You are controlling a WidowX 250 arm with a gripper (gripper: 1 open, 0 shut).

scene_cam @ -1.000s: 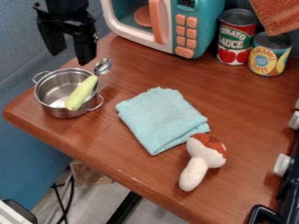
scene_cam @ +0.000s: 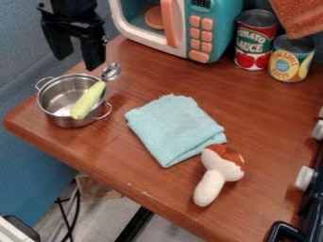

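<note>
My black gripper [scene_cam: 76,49] hangs at the top left, above and behind a steel pot [scene_cam: 60,102]. Its fingers point down; whether they are open or shut is hard to tell. In the pot leans a spoon with a pale yellow-green handle [scene_cam: 89,99], its metal end rising past the rim. A folded light blue cloth [scene_cam: 175,130] lies mid-table, and a white mushroom-like toy with a reddish cap [scene_cam: 214,175] lies near the front edge.
A toy microwave [scene_cam: 190,24] stands at the back, with a tomato sauce can [scene_cam: 252,43] and a second can [scene_cam: 290,61] to its right. Dark appliance [scene_cam: 303,217] at the right edge. The wooden table [scene_cam: 252,113] is clear right of centre.
</note>
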